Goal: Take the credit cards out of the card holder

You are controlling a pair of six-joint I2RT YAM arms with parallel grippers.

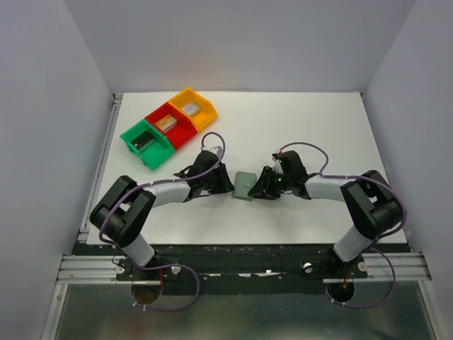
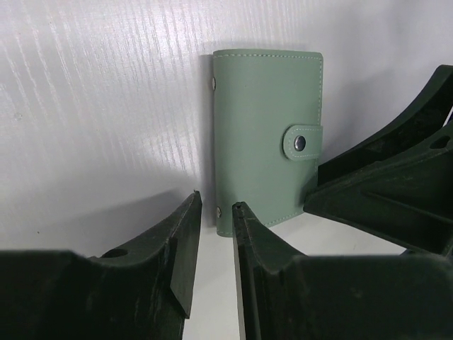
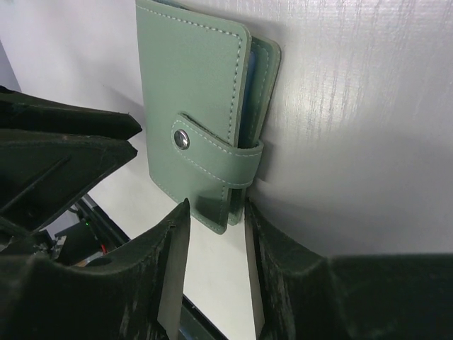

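Observation:
The sage-green card holder (image 1: 245, 182) lies near the middle of the white table, its snap strap (image 3: 216, 152) fastened over the open edge. A sliver of blue shows between the covers in the right wrist view; the cards are otherwise hidden. My left gripper is partly open, its narrowly spaced fingertips at the near end of the spine of the holder (image 2: 265, 127). On the opposite side, my right gripper is also partly open, with the near corner of the strapped edge showing between its fingertips. Neither gripper visibly clamps the holder.
At the back left stand a green bin (image 1: 157, 157), a red bin (image 1: 185, 134) and a yellow bin (image 1: 207, 117), each with a small item inside. The table (image 1: 297, 117) behind and in front of the holder is clear.

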